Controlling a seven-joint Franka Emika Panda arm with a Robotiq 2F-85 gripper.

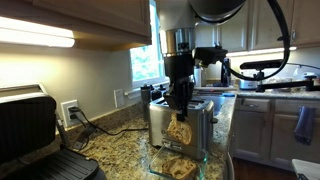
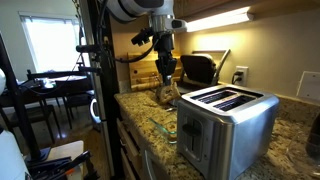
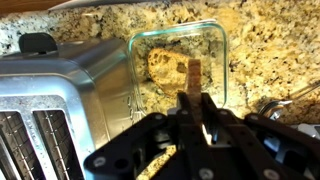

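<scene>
A browned bread slice (image 1: pixel 180 132) hangs upright from my gripper (image 1: pixel 180 103), which is shut on its upper edge. In the wrist view the held slice (image 3: pixel 194 78) shows edge-on as a thin brown strip, with the gripper around its near end. Below is a clear glass dish (image 3: pixel 222 62) on the counter. A second slice (image 3: pixel 167 68) lies flat in the dish. Beside the dish stands a silver two-slot toaster (image 3: pixel 95 75); its slots look empty in the wrist view.
A dark open grill (image 1: pixel 25 125) stands at the counter's left. A black cord (image 1: pixel 110 130) runs from the wall outlet (image 1: pixel 70 112). Speckled counter (image 3: pixel 270 50) lies bare beside the dish. The cabinet (image 1: pixel 100 18) hangs overhead.
</scene>
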